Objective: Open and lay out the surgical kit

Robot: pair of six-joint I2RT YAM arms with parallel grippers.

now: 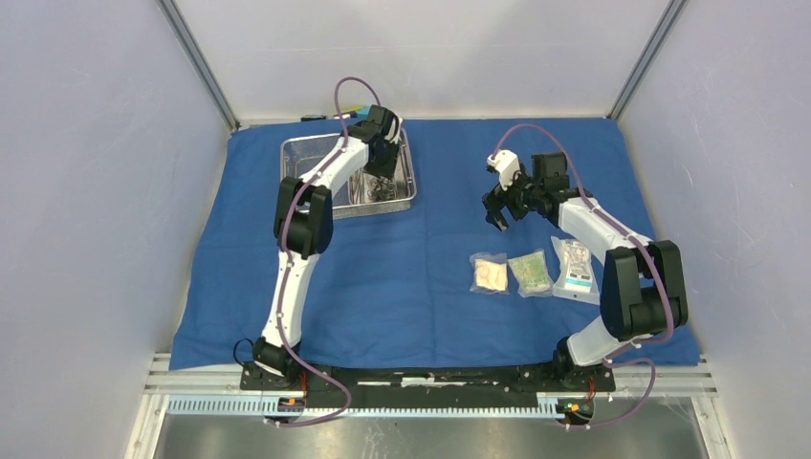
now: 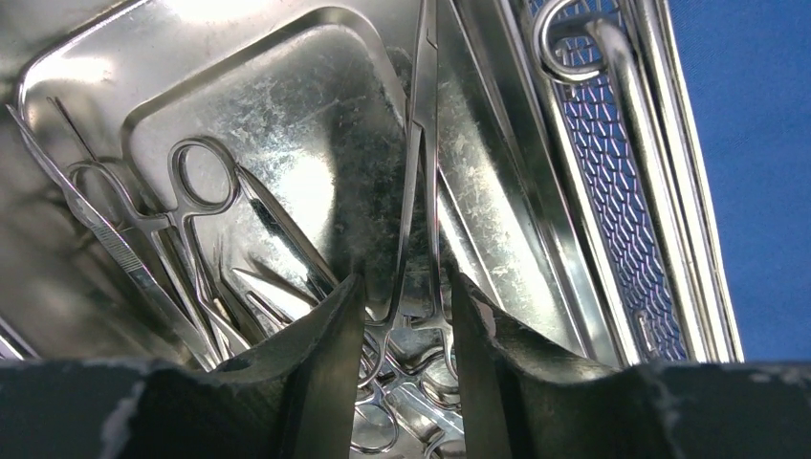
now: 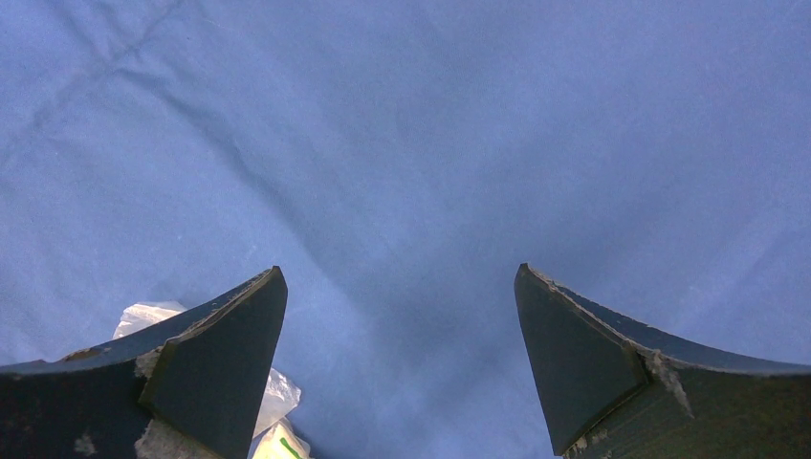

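Observation:
Surgical instruments lie loose in a steel tray (image 1: 316,212) at the back left of the top view. In the left wrist view, a long slim clamp (image 2: 422,124) runs up the tray, its shanks passing through the gap of my left gripper. That gripper stands part open, and no finger clearly presses on the clamp. Ring handles (image 2: 373,426) crowd below and behind its fingertips. Scissors (image 2: 203,182) and tweezers (image 2: 124,258) lie to the left. My right gripper is open over bare blue cloth, empty.
Three packets lie on the cloth at the right: a cream one (image 1: 491,275), a green one (image 1: 532,273) and a larger white one (image 1: 576,271). A mesh-bottomed rack (image 2: 612,172) borders the tray's right side. The cloth's middle (image 1: 402,296) is clear.

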